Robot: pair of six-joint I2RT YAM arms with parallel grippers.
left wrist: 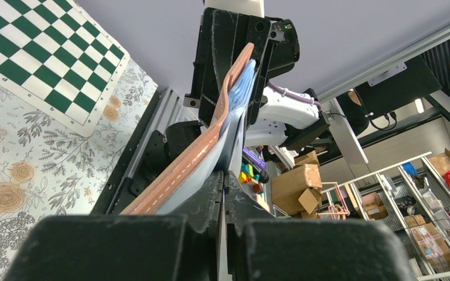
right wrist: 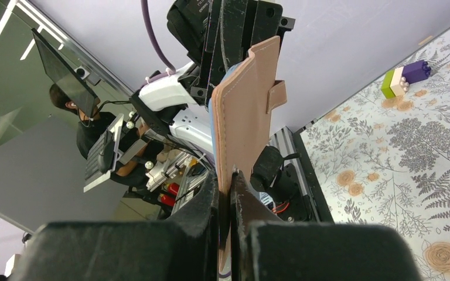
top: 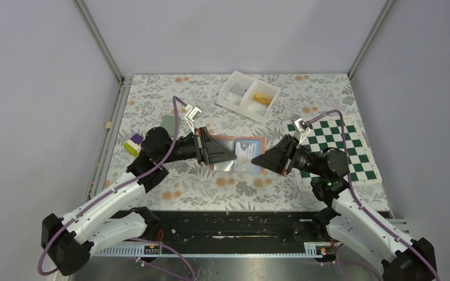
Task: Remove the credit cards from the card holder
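Note:
The open card holder (top: 262, 144), brown outside with pale blue and clear sleeves, is held up between my two arms. A pale card (top: 245, 150) shows in its right half in the top view. My right gripper is shut on the holder's brown cover (right wrist: 246, 99). My left gripper is shut with its tips against the holder's inner side, by a dark sleeve or card (left wrist: 229, 146); nothing clearly shows between its fingers. In the left wrist view the brown edge (left wrist: 181, 161) runs diagonally past these tips.
A white two-part box (top: 234, 104) stands at the back, an orange card (top: 262, 98) in its right compartment. At the right lies a green-and-white checkered board (top: 334, 140). Purple and yellow-green blocks (top: 133, 146) and a grey-green piece (top: 168, 124) lie left. The front middle is clear.

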